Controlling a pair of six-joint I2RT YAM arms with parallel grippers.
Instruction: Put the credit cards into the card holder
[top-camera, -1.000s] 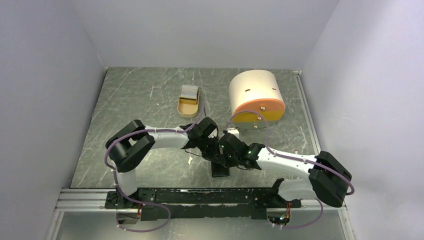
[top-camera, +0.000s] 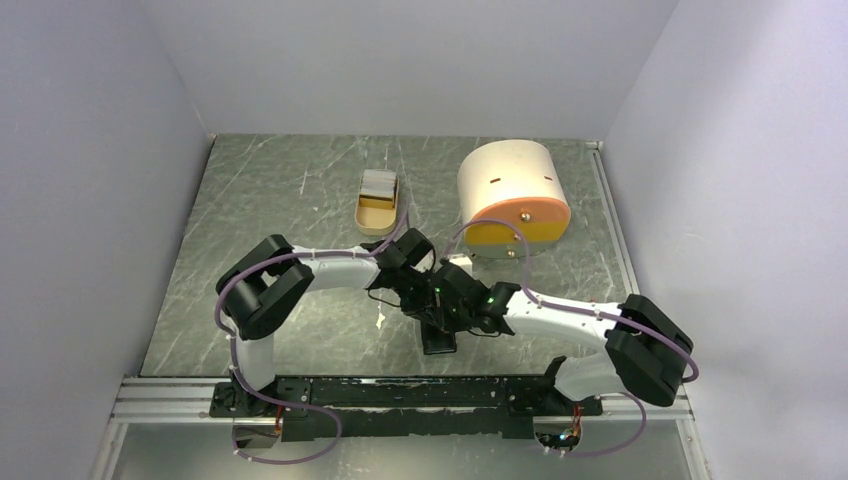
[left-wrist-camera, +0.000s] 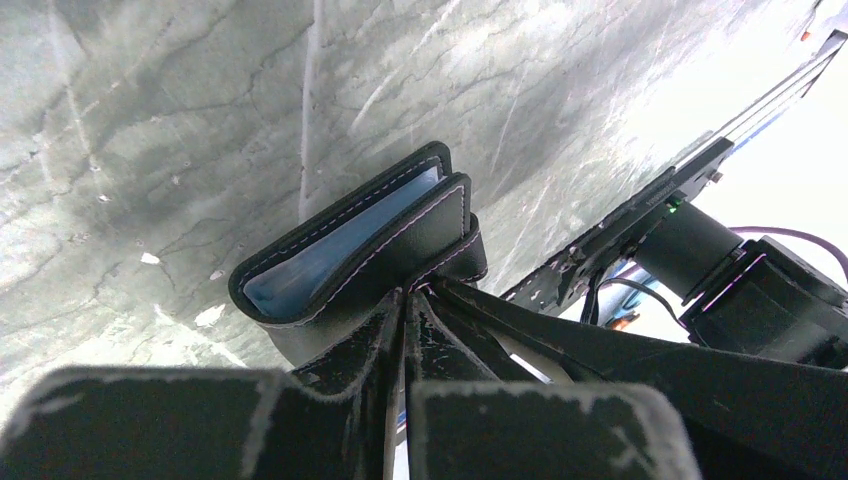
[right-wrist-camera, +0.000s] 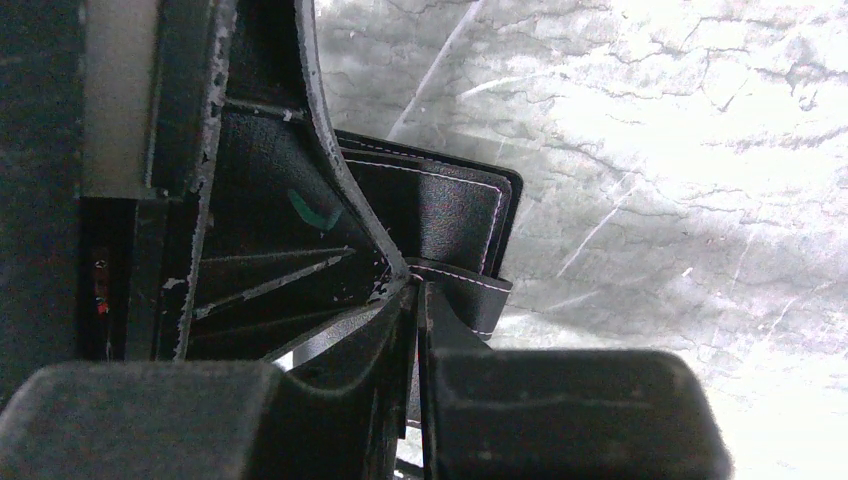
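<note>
The black stitched card holder (top-camera: 438, 340) lies on the marble table beneath both grippers. In the left wrist view its pocket (left-wrist-camera: 340, 240) shows a translucent sleeve, and my left gripper is shut on the holder at its flap edge. My right gripper is shut at the holder's strap (right-wrist-camera: 465, 295); nothing clear shows between its fingers, and the other arm covers much of the holder in that view. The credit cards (top-camera: 379, 186) stand in a tan tray (top-camera: 376, 218) behind the grippers.
A cream rounded box (top-camera: 512, 180) with orange and yellow front stands at the back right, behind the right arm. The table's left side and back left are clear. Walls bound the table on three sides.
Both arms have shifted slightly, the left a little upward in the top view and the right a little leftward. The card holder moved very slightly left.
</note>
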